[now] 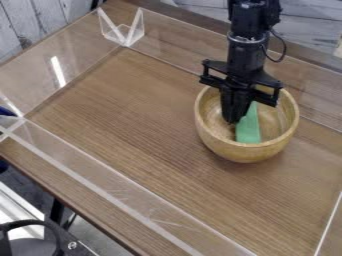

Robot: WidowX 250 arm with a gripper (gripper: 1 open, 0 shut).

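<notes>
A black gripper (235, 112) reaches down from the top into a tan bowl (234, 150) at the centre right of the view. Its fingertips are inside the bowl, beside a green object (249, 128) lying in it. The fingers look close together; whether anything is between them is hard to see.
The wooden table (120, 150) is mostly clear to the left and front. A white angular wire-like item (122, 28) sits at the back left. Dark robot parts show at the bottom left corner.
</notes>
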